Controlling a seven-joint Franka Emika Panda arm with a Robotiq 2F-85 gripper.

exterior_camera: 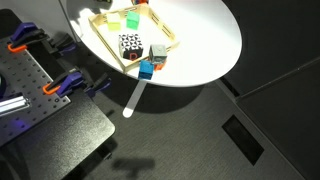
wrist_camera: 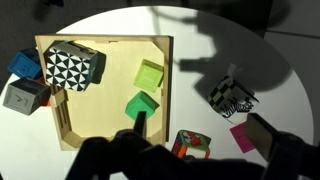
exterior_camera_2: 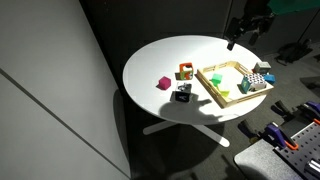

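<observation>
Seen from the wrist, my gripper is open, its dark fingers wide apart with nothing between them. In exterior view 2 the gripper [exterior_camera_2: 241, 41] hangs above the table's far side. A shallow wooden tray [wrist_camera: 167, 90] holds a black-and-white patterned cube [wrist_camera: 70, 65], a yellow-green block [wrist_camera: 149, 75] and a green block [wrist_camera: 140, 105]. Outside the tray, on its other side from the patterned cube, are a black-and-white checkered cube [wrist_camera: 231, 98], a pink cube [wrist_camera: 243, 137] and a multicoloured cube [wrist_camera: 191, 145].
By the tray's patterned-cube end are a blue cube [exterior_camera: 146, 70] and a grey cube [exterior_camera: 158, 53]. The white round table [exterior_camera: 210, 45] has bare surface around the tray. A dark stand [exterior_camera: 70, 135] with coloured clamps is close to the table.
</observation>
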